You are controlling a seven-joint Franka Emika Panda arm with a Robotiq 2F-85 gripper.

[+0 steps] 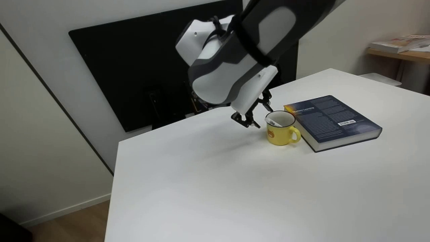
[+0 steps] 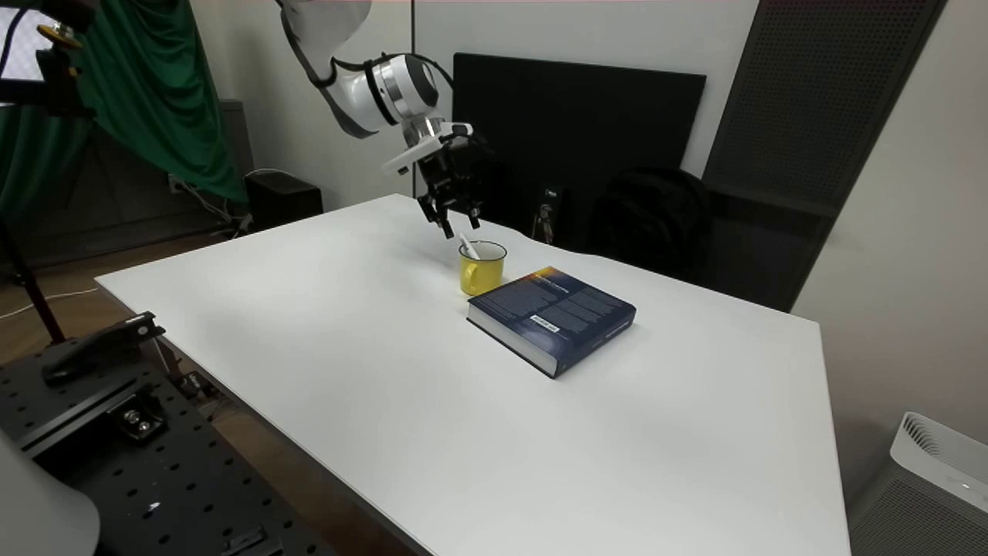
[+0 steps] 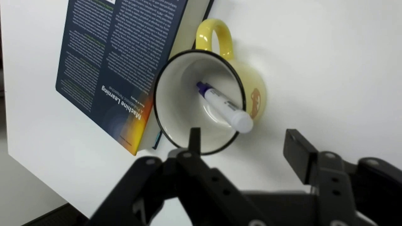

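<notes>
The yellow mug [image 1: 278,135] stands upright on the white table, its black-rimmed mouth facing up, close beside the dark blue book [image 1: 334,121]. Leaning inside the mug is a white marker [image 3: 225,107] with a purple tip, its white end over the rim. In the wrist view the mug's handle [image 3: 225,39] points away from my gripper. The fingers are spread apart with nothing between them, near the mug's rim on the side opposite the handle. From the second exterior view, the gripper [image 2: 458,227] hangs just above and behind the mug [image 2: 482,273].
Beyond the table's back edge are a large black panel [image 2: 574,120] and dark objects. Much of the white table [image 2: 370,371] is bare, in front of the mug and to both sides. The book lies flat, close against the mug's side.
</notes>
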